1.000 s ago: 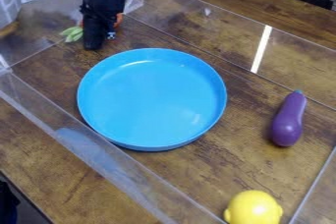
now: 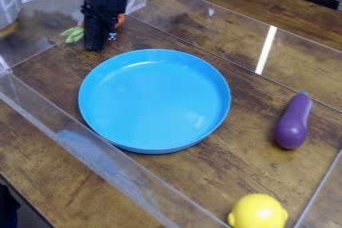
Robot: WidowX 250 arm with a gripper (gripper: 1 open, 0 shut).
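My black gripper (image 2: 96,34) is at the upper left, behind the blue plate, low beside a carrot whose green top (image 2: 72,34) sticks out to its left, with some orange showing to its right. The arm hides much of the carrot, and whether anything is between the fingers cannot be seen. A round blue plate (image 2: 154,100) lies in the middle of the wooden surface.
A purple eggplant (image 2: 293,122) lies to the right of the plate, and a yellow lemon (image 2: 258,212) sits at the lower right. Clear low walls surround the wooden area. Bare wood is free at upper right and lower left.
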